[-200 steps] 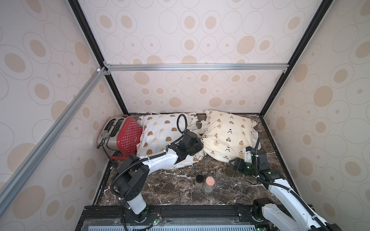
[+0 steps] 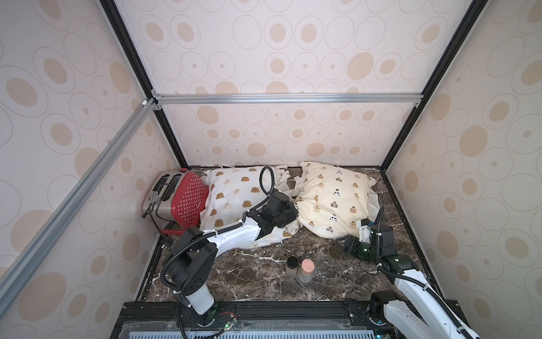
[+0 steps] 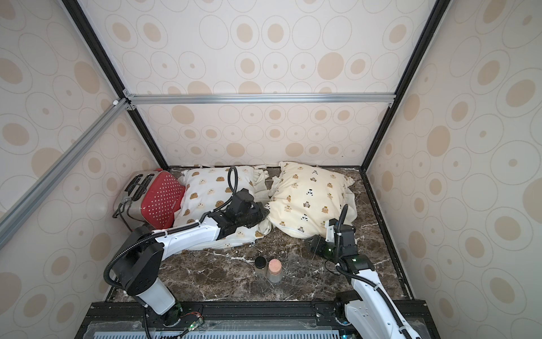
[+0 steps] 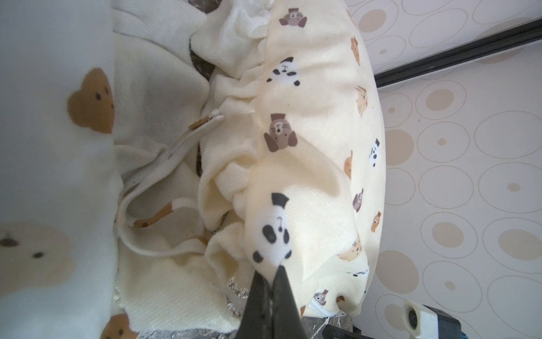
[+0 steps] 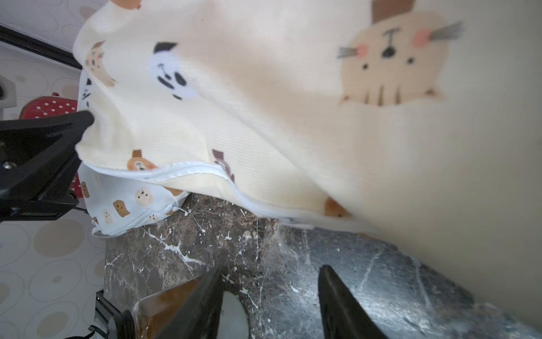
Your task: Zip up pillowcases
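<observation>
A cream pillowcase with animal prints (image 2: 336, 197) lies on the right, bulging over its pillow. Its near-left corner draws to a point at the tips of my left gripper, which is shut on the fabric. Along the lower edge runs a white zipper (image 5: 192, 167), with a small pale pull (image 5: 297, 225) hanging from it in the right wrist view. My right gripper is open just in front of that edge, bare counter between its fingers. The white bear-print pillowcase (image 2: 234, 189) lies to the left, partly behind my left arm.
Two small jars, one with a black lid (image 2: 292, 261) and one with a pink lid (image 2: 307, 265), stand on the marble counter (image 2: 242, 276) near the front. A red toaster (image 2: 187, 199) is at the far left. Counter between jars and right gripper is clear.
My right gripper drew back toward the front. The left arm and both pillows look unmoved.
</observation>
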